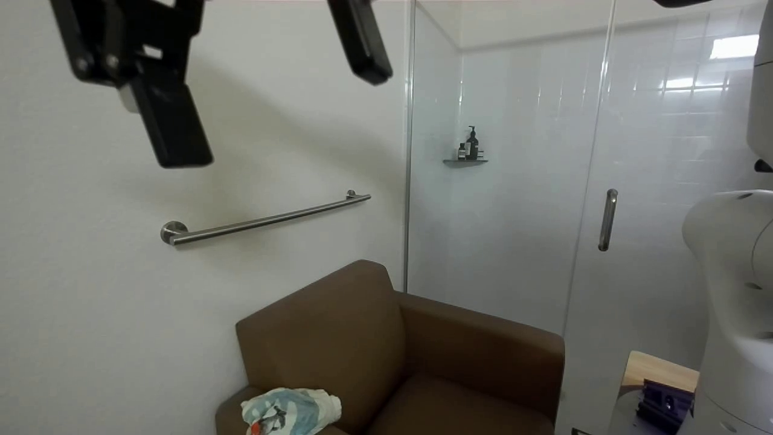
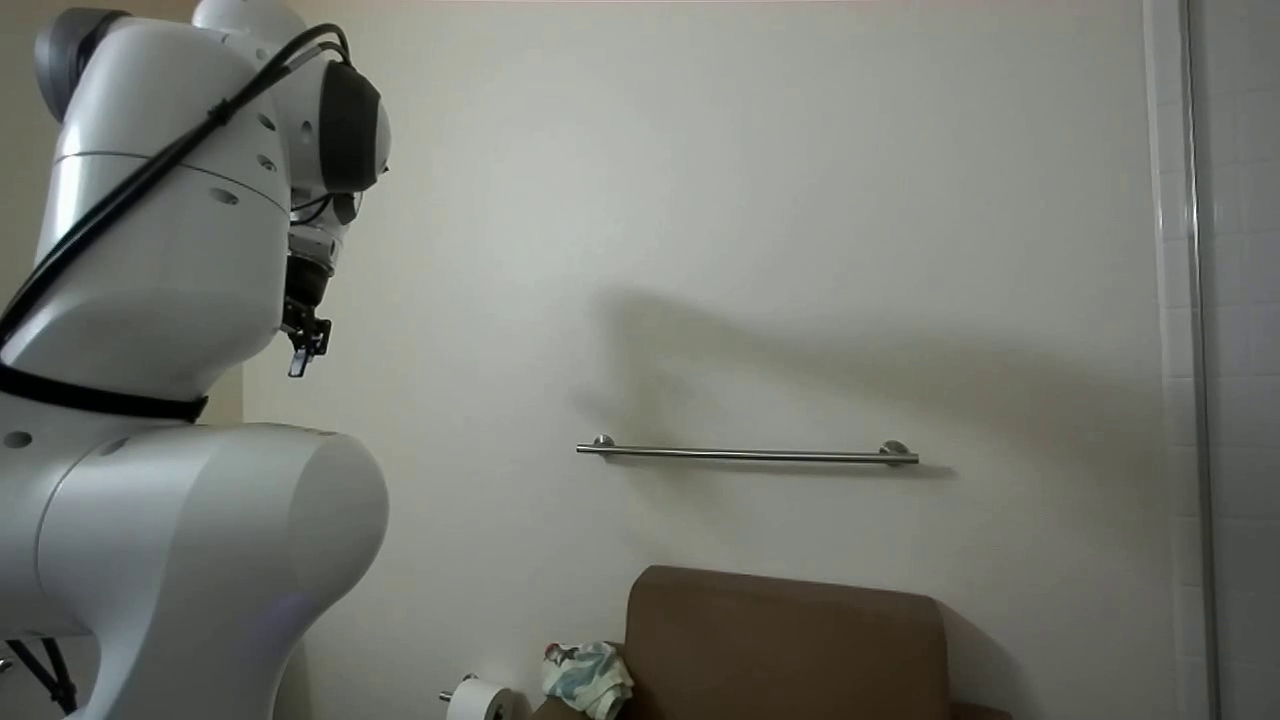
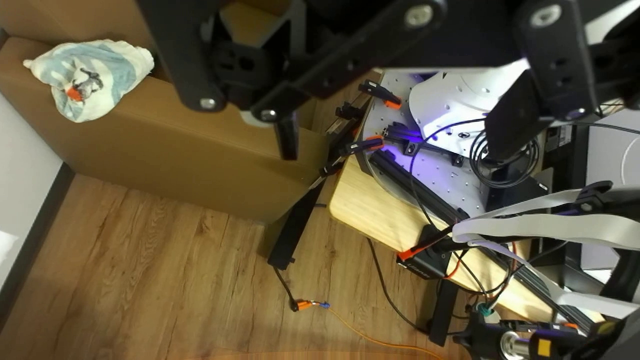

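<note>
High in exterior view 1 hangs my gripper [image 1: 278, 116], its two black fingers [image 1: 174, 119] spread wide and bare wall showing between them. It is open and empty. In exterior view 2 the gripper [image 2: 306, 358] is small, beside the white arm and well above the chair. A crumpled cloth [image 1: 291, 411], white and light blue with a dark and orange print, lies on one armrest of the brown armchair [image 1: 319, 326]. From the wrist, the same cloth [image 3: 99, 78] shows at upper left, away from the fingers. A metal towel bar [image 2: 744, 455] on the wall is bare.
A glass shower door with a handle [image 1: 609, 220] stands right of the chair. A toilet roll [image 2: 480, 700] is on the wall beside the cloth. Wooden boards, cables and clamps crowd the robot base [image 3: 444, 180]. Wood floor [image 3: 150, 258] shows beside the chair, with a black cable and an orange wire lying on it.
</note>
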